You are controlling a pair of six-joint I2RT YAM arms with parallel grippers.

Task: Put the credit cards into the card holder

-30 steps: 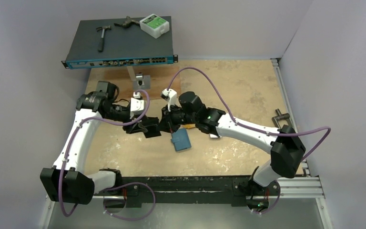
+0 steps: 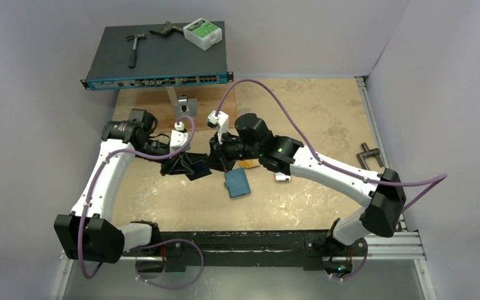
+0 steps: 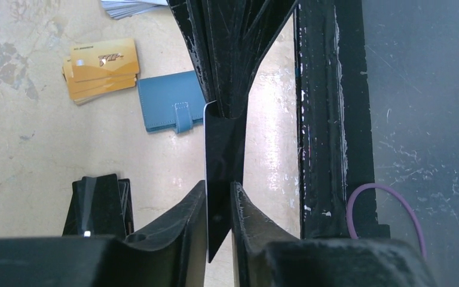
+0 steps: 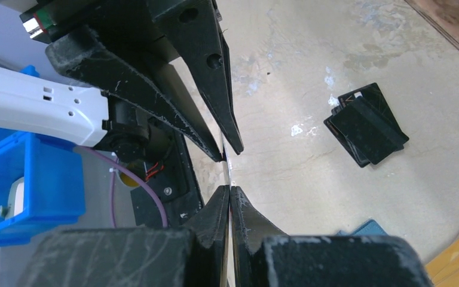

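A thin black card spans the space between my two grippers, seen nearly edge-on in the right wrist view. My right gripper is shut on one end of it. Around the other end stands my left gripper, its fingers parted with the card between them. Below, on the table, lies the closed blue card holder (image 2: pixel 237 183), its strap showing in the left wrist view. A small stack of black cards (image 4: pixel 367 128) rests apart from the holder. Yellow cards (image 3: pixel 103 67) lie beside the holder.
Light cards (image 3: pixel 132 7) show at the top edge of the left wrist view. At the back stands a dark rack unit (image 2: pixel 162 53) with tools and a box on top. The table's front middle (image 2: pixel 187 209) is clear.
My left gripper's fingers have spread apart around the card, and the card's angle has shifted slightly. The right arm has moved a little; its gripper stays near the same place.
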